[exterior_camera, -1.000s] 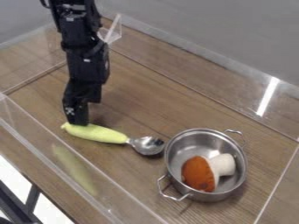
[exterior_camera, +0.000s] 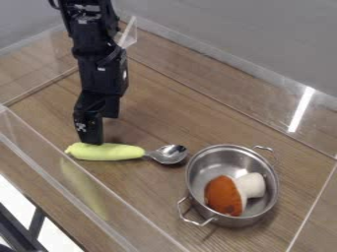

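My black gripper hangs low on the left, open, its fingertips just above a pale yellow-green elongated object lying on the wooden surface. The spoon's metal bowl lies at that object's right end. A steel pot with two handles sits at the right, holding a brown-orange piece and a white piece.
A clear low wall runs along the near left edge. Grey walls bound the back. The wooden surface behind the spoon and pot is clear.
My gripper now sits slightly lower and further right than about a second ago.
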